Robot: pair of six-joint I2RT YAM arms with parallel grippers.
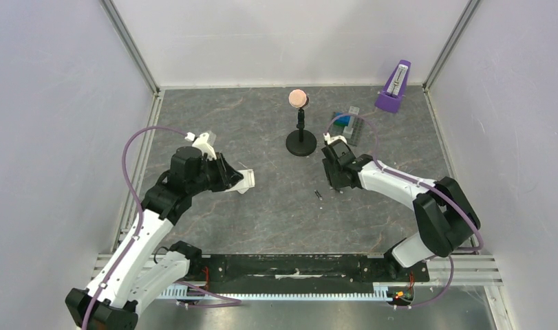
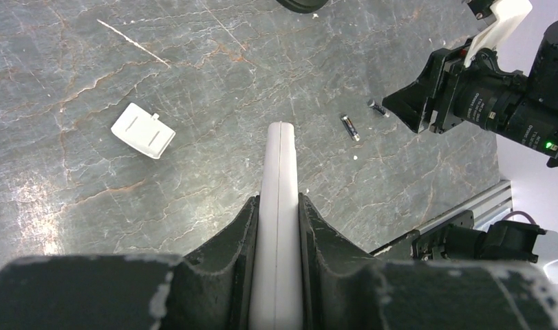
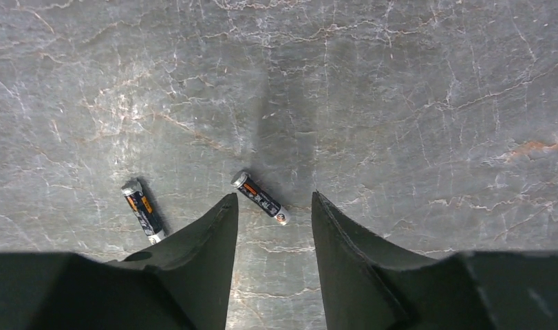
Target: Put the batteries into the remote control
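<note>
My left gripper (image 1: 229, 177) is shut on the white remote control (image 2: 279, 165). A white battery cover (image 2: 142, 130) lies on the table beside it in the left wrist view. Two dark batteries lie apart on the table: one (image 3: 260, 198) sits just ahead of my right gripper's fingertips (image 3: 273, 199), the other (image 3: 143, 210) to its left. My right gripper points down over them, part open, with nothing seen held between its fingers.
A black stand (image 1: 301, 143) with a pink top is at the back middle. A board with blue and grey parts (image 1: 353, 124) and a purple object (image 1: 387, 100) are at the back right. The front middle of the table is clear.
</note>
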